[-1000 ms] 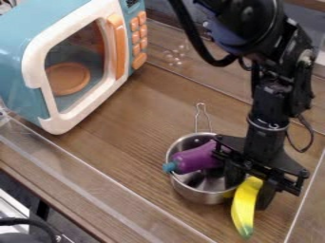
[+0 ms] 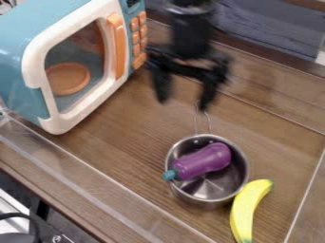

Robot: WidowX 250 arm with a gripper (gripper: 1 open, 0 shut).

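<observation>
My dark gripper (image 2: pixel 187 78) is blurred in the upper middle, raised above the wooden surface, its fingers apart with nothing visible between them. Below it a steel pot (image 2: pixel 187 190) with a wire handle holds a purple toy eggplant (image 2: pixel 208 161) with a teal stem, lying tilted inside. A yellow banana (image 2: pixel 248 211) lies on the wood just right of the pot.
A blue-and-white toy microwave (image 2: pixel 32 43) with orange buttons and an orange plate inside stands at the upper left. The wooden surface (image 2: pixel 114 161) is clear at centre-left and right. Black cable shows at the lower left corner.
My gripper has moved quickly up and left, away from the pot and banana at the lower right. The banana and pot stay on the surface.
</observation>
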